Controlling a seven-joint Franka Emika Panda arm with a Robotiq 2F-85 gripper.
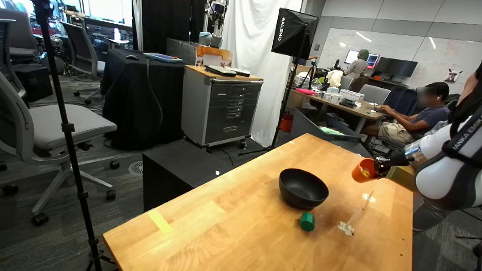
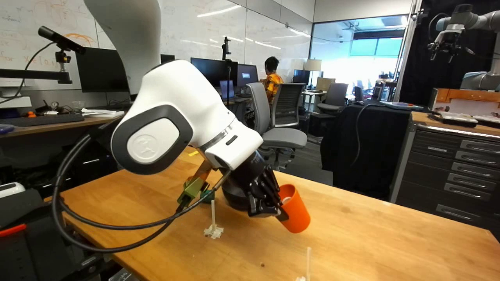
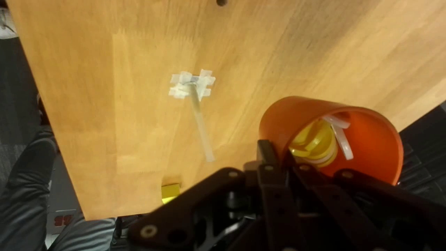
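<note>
An orange cup (image 1: 364, 171) hangs tilted above the table, with my gripper shut on its wall near the rim. Inside the cup, the wrist view shows a yellow object (image 3: 318, 144) and a white strip (image 3: 343, 142). In exterior view 2, the same orange cup (image 2: 295, 210) leans with its mouth toward the upper left. A black bowl (image 1: 303, 189) stands on the table, its inside looking empty from exterior view 1. Beside the bowl sits a small green block (image 1: 307, 221).
Thin translucent strips (image 3: 201, 125) stick up from taped patches (image 1: 346, 228) on the wooden table (image 1: 235, 212). A yellow tape piece (image 1: 160, 221) marks the table's far end. Much of the tabletop left of the bowl is clear in exterior view 1.
</note>
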